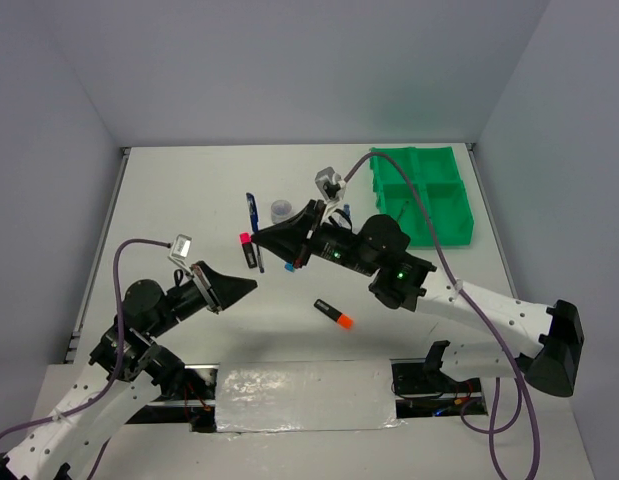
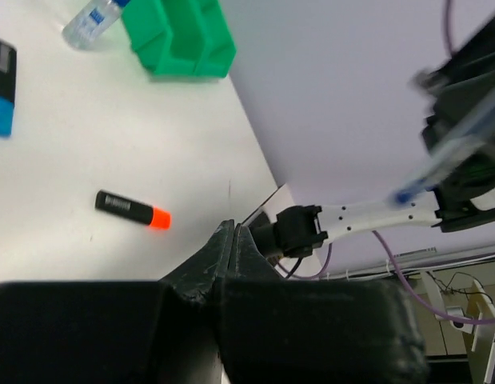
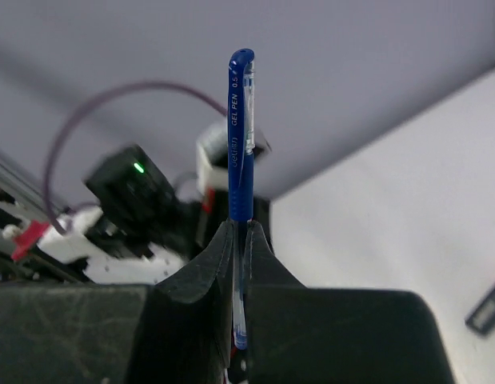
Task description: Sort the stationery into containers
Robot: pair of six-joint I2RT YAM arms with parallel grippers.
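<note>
A blue gel pen [image 3: 241, 136] stands upright in my right gripper [image 1: 257, 237], which is shut on it and raised above the table. My left gripper [image 1: 247, 284] is shut at the lower left, with nothing visible between its fingers. On the table lie a pink-capped marker [image 1: 248, 254], an orange-capped marker [image 1: 329, 311] and a blue-capped marker [image 2: 1, 88], partly out of view. A green divided container [image 1: 444, 215] sits at the back right.
A small clear jar [image 1: 281, 211] stands at the back middle, and a clear bottle [image 2: 89, 26] near the green container. The left part of the table [image 1: 171, 200] is clear. Walls bound the sides and back.
</note>
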